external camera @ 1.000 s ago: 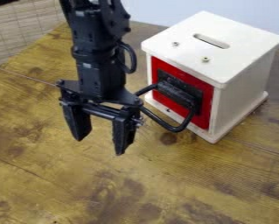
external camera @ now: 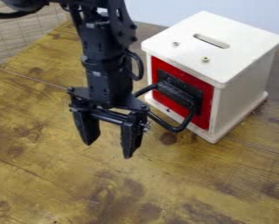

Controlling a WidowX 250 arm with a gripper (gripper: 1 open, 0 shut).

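Observation:
The black gripper (external camera: 108,138) hangs over the wooden table at centre left, fingers pointing down and apart, with nothing between them. To its right stands a white wooden box (external camera: 232,70) with a slot and two small bolts on top. On its front is a red panel (external camera: 162,71) carrying a black plate with a black looped handle (external camera: 188,113); part of this front is hidden behind the arm.
The wooden table (external camera: 72,184) is bare in front and to the left. A woven mat (external camera: 13,39) lies at the back left, and a pale wall is behind the box.
The gripper has shifted slightly to the right and turned a little. It is still open, and the box has not moved.

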